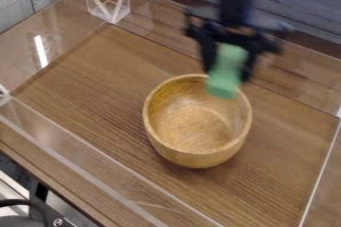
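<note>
My gripper (229,52), dark and motion-blurred, hangs from the top over the back rim of a wooden bowl (197,129). It is shut on a green object (229,72), too blurred to name, whose lower part is above the bowl's right back side. The bowl's visible inside is empty.
A wooden table (80,102) spreads around the bowl, with free room at left and right. A clear plastic or wire item (107,4) sits at the back left. Dark cables (27,211) lie at the bottom left corner.
</note>
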